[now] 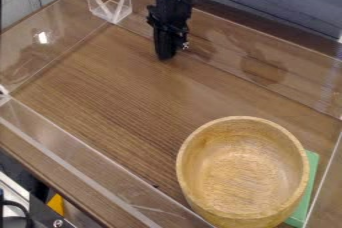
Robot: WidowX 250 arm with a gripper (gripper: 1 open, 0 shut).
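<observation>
The black robot arm reaches down from the top centre, its gripper (166,48) low over the wooden table (114,102) in the upper middle. The gripper looks shut, though its fingers are small and dark; nothing clear shows between them. A small pale, mottled shape at its right side is too small to identify.
A large tan bowl (241,172) sits at the lower right, with a green object (302,196) beside it. A clear angular piece (110,4) stands at the back left. The middle and left of the table are bare.
</observation>
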